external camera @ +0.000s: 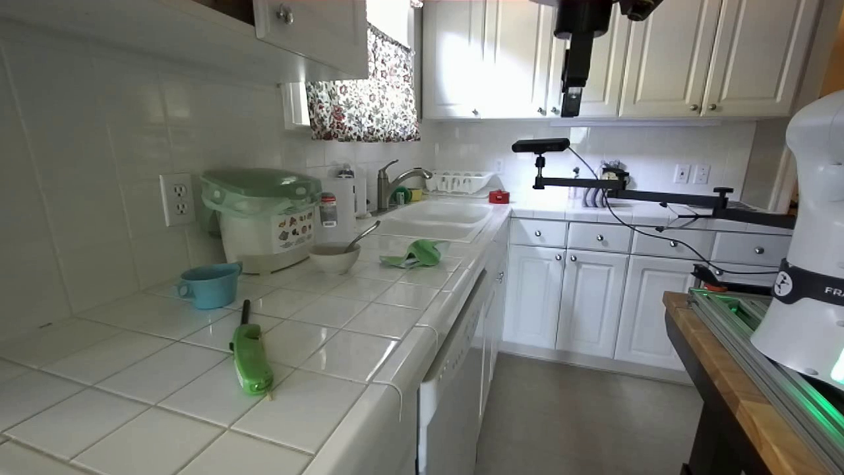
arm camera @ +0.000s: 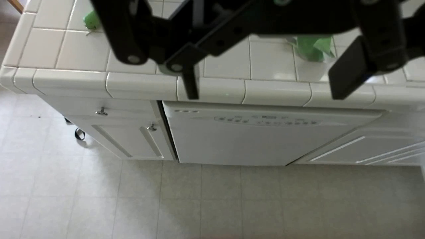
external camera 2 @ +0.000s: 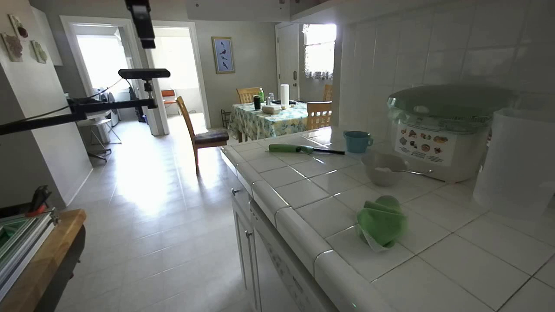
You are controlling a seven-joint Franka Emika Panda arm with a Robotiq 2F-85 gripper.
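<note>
High above the floor, in front of the counter, hangs my gripper, its fingers wide apart in the wrist view with nothing between them. In exterior view 1 it shows edge-on near the top. Below it the white tiled counter [external camera: 348,356] carries a green lighter with a black stem [external camera: 250,360], a blue cup [external camera: 211,286], a light bowl with a spoon in it [external camera: 334,260], and a crumpled green cloth or packet [external camera: 423,253]. The wrist view shows parts of the lighter [arm camera: 91,20] and the green cloth [arm camera: 312,47], both apart from my fingers.
A rice bin with a green lid [external camera: 265,225] stands against the wall. Beyond it are the sink [external camera: 443,212] and faucet [external camera: 395,183]. A camera on a black bar [external camera: 633,194] juts out below my gripper's height. The counter's front half is mostly bare.
</note>
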